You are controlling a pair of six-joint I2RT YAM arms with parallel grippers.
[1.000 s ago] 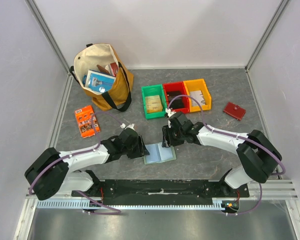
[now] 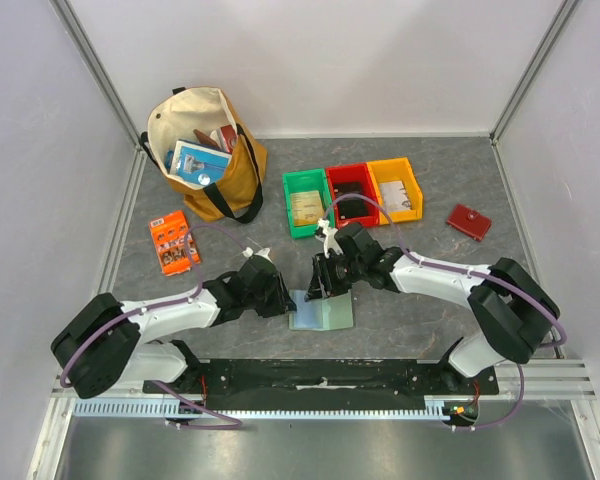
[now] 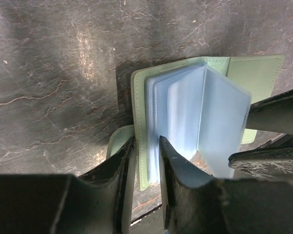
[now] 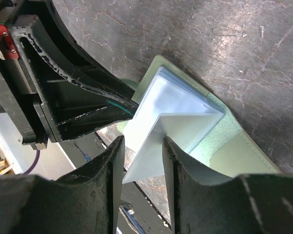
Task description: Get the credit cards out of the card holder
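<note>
The card holder (image 2: 335, 315) lies open in front of both arms, pale green with translucent sleeves (image 3: 185, 112). My left gripper is at its left edge, fingers part open around the green cover's edge; whether they grip it is unclear. My right gripper is over the sleeves, fingers slightly apart at a lifted translucent flap (image 4: 173, 129); contact is unclear. No separate card is clearly visible.
An orange packet (image 2: 172, 243) lies at the left, a tan bag (image 2: 242, 180) behind it. Green, red and yellow trays (image 2: 406, 175) stand at the back, a red wallet (image 2: 469, 221) at the right. Grey table shows between them.
My right gripper has moved left and toward the front over the holder, and the right sleeve now stands lifted, showing more green cover. The left gripper has barely moved.
</note>
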